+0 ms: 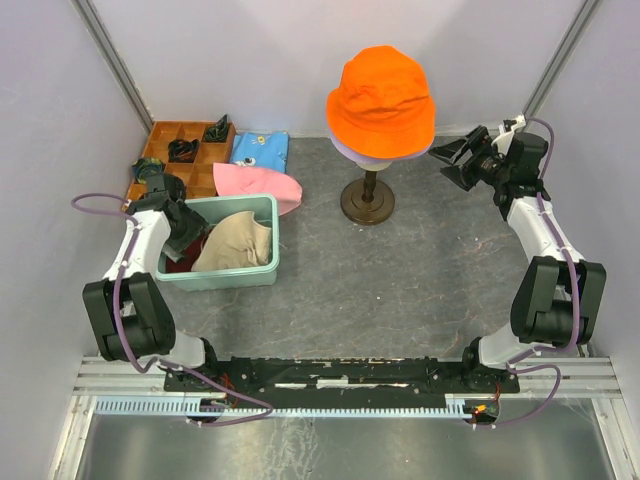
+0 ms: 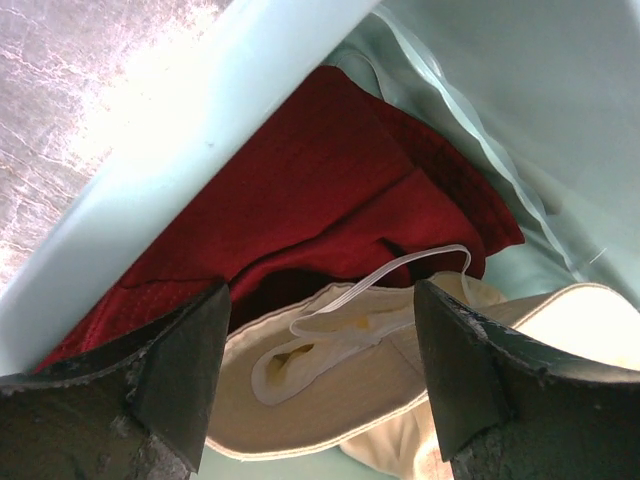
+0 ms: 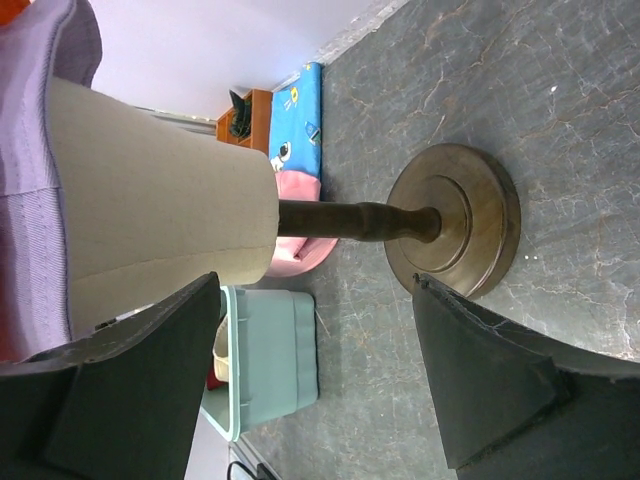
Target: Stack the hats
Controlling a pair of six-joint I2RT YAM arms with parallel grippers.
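An orange bucket hat (image 1: 382,100) sits on the stand, over a lavender hat whose brim (image 3: 30,215) shows beneath it. Inside the green bin (image 1: 222,281) lie a beige hat (image 1: 234,243) and a dark red hat (image 2: 310,180). My left gripper is open, low at the bin's left side. The beige hat's rim with its white cord lies between and beyond its fingers in the left wrist view, but nothing is clamped. Open and empty, my right gripper (image 1: 452,168) hangs right of the stand, facing the stand's pole (image 3: 335,220).
A pink hat (image 1: 258,185) and a blue packet (image 1: 260,151) lie behind the bin. The wooden compartment tray (image 1: 201,170) holds dark items at the back left. The stand's round base (image 1: 368,201) rests on the grey table, whose middle and right are clear.
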